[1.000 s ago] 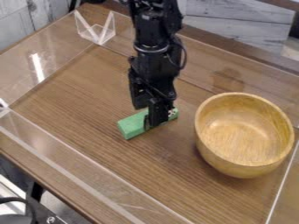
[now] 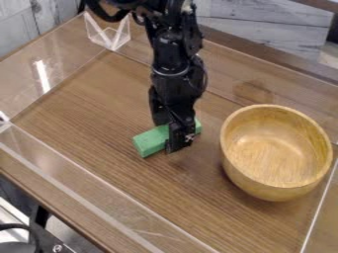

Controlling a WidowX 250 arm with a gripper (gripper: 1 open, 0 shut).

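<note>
A green rectangular block (image 2: 152, 141) lies on the wooden table in the middle of the camera view, angled toward the upper right. My black gripper (image 2: 172, 126) is over the block, its open fingers reaching down around the block's right part and partly hiding it.
A tan round bowl (image 2: 275, 151) sits just right of the block. A clear plastic container (image 2: 109, 30) is at the upper left near the back. The wooden table (image 2: 79, 158) is clear to the left and in front, with its edges at left and right.
Since about a second ago my gripper has come lower over the block, covering more of it. The block shows no clear movement.
</note>
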